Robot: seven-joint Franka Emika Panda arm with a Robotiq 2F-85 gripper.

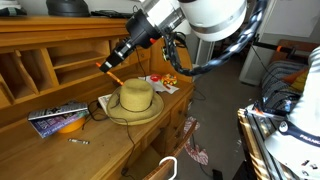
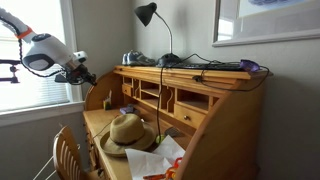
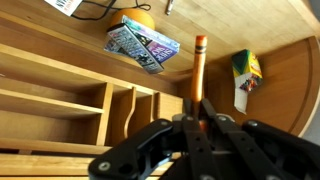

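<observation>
A slim orange stick-like thing (image 3: pixel 200 70) points out from between the fingers of my gripper, which is shut on it in the wrist view. In exterior view 1 the orange stick (image 1: pixel 112 73) slants in the air above the desk, to the left of the straw hat (image 1: pixel 135 98). My gripper (image 2: pixel 88 76) appears at the left in exterior view 2, up near the window and clear of the desktop.
On the desktop lie a patterned box (image 1: pixel 58 118) over an orange round thing (image 1: pixel 72 126) and a small pen-like thing (image 1: pixel 79 141). Papers (image 2: pixel 155 160) lie by the hat. Wooden cubbies (image 1: pixel 80 60) line the back. Bare wood shows at front left.
</observation>
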